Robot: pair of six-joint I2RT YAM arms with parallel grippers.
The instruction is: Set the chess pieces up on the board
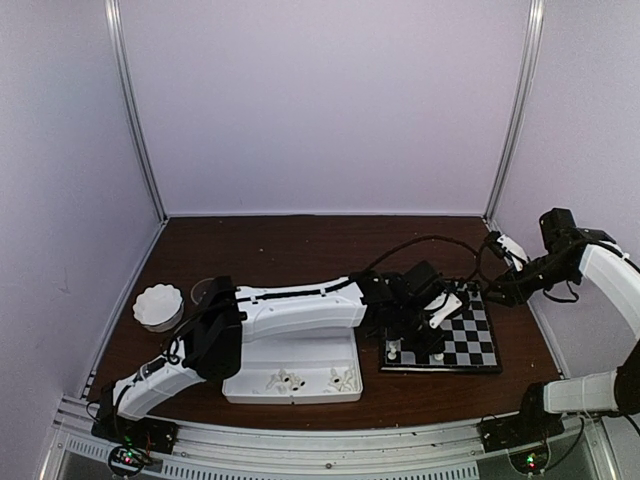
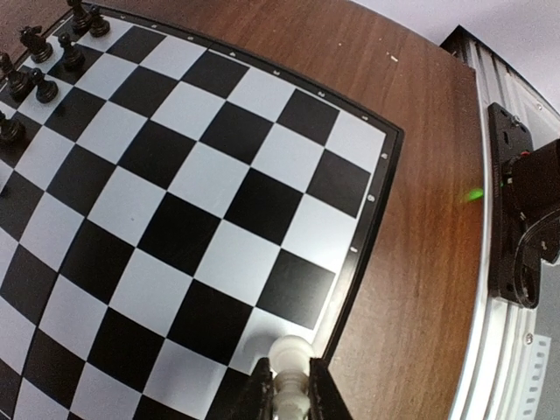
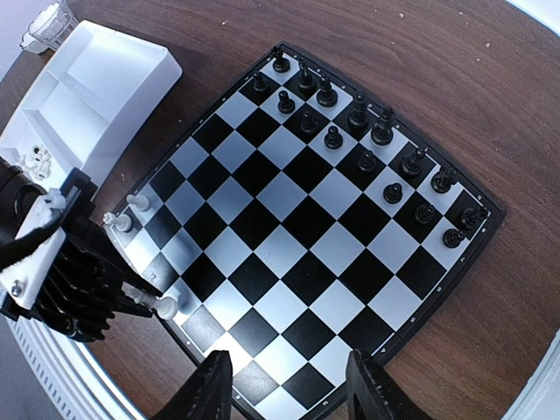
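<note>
The chessboard (image 3: 311, 254) carries black pieces (image 3: 381, 131) in two rows along one side. Two white pieces (image 3: 137, 203) stand near the opposite corner. My left gripper is shut on a white piece (image 2: 290, 354), low at the board's edge a few squares from that pair. My right gripper is above the board, its fingers apart with nothing between them.
A white tray (image 1: 290, 395) with several loose white pieces lies left of the board, partly under my left arm. A white scalloped bowl (image 1: 157, 300) sits farther left. The table's back is clear.
</note>
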